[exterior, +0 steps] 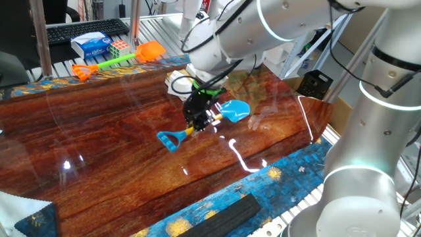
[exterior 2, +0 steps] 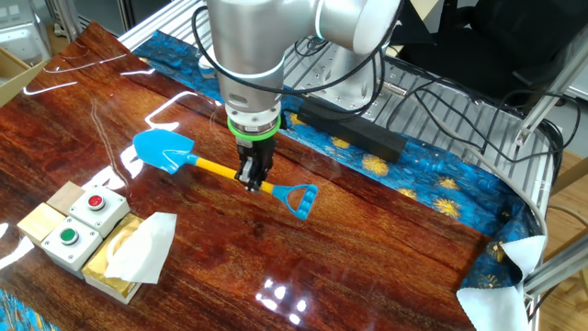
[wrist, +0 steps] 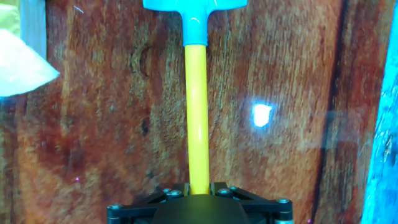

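Observation:
A toy shovel with a blue blade [exterior 2: 165, 150], a yellow shaft [wrist: 197, 118] and a blue loop handle [exterior: 172, 140] is in my gripper [exterior 2: 252, 180]. The black fingers [wrist: 225, 190] close on the shaft from both sides, nearer the loop handle than the blade. In the wrist view the shaft runs straight up the middle, with only the lower part of the blade showing; the loop handle is out of sight there. The shovel lies roughly level over the glossy wooden tabletop [exterior: 99, 158]. How much air is beneath it, I cannot tell.
Button boxes [exterior 2: 66, 241] and a white cloth [exterior 2: 147, 248] on a block stand at one side. An orange-and-green toy shovel [exterior: 150, 52], a puzzle cube [exterior: 120, 49] and a tissue box [exterior: 91, 45] are at the far edge. A black bar [exterior 2: 349, 129] lies near my base. Much of the tabletop is clear.

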